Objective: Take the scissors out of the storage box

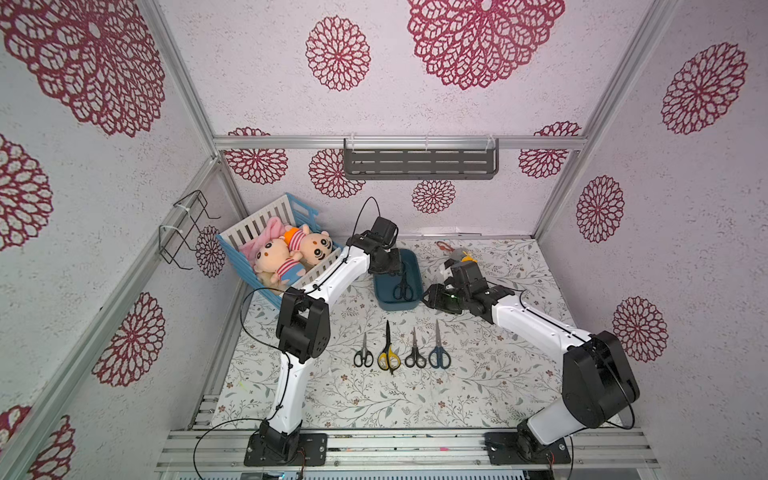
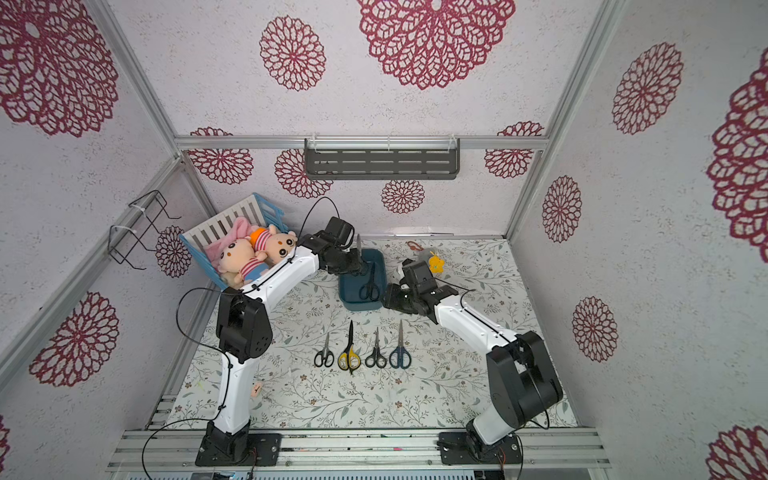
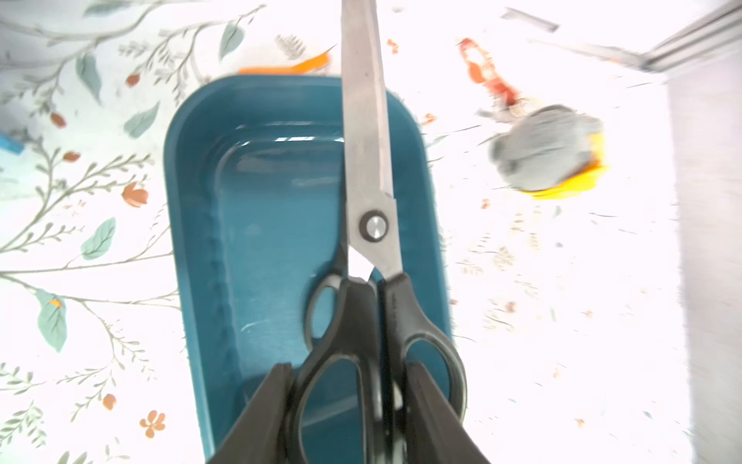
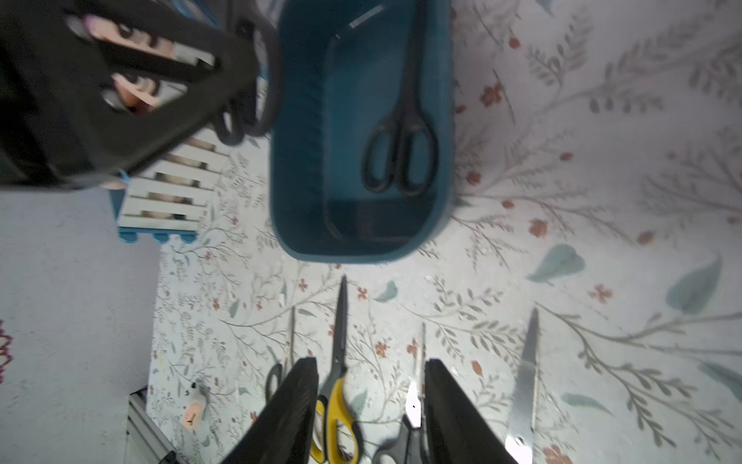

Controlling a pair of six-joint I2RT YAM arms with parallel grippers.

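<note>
Black-handled scissors (image 3: 369, 154) hang above the storage box, blades pointing away, with my left gripper shut on their handle. Below them the dark blue storage box (image 1: 380, 288) holds a second, dark pair of scissors (image 4: 399, 147), lying near its right wall. In the left wrist view the held pair hides most of that second one. My right gripper is open beside the box's front right corner, nothing between its fingers. Several scissors lie in a row in front of the box, among them a yellow-handled pair (image 1: 389, 358) and a blue-handled pair (image 1: 439, 357).
A blue-and-white basket (image 1: 313, 278) of plush dolls stands left of the box, close to the left arm. Behind the right gripper lies a grey and yellow toy (image 2: 436, 262). Bare table spreads at the front and far right.
</note>
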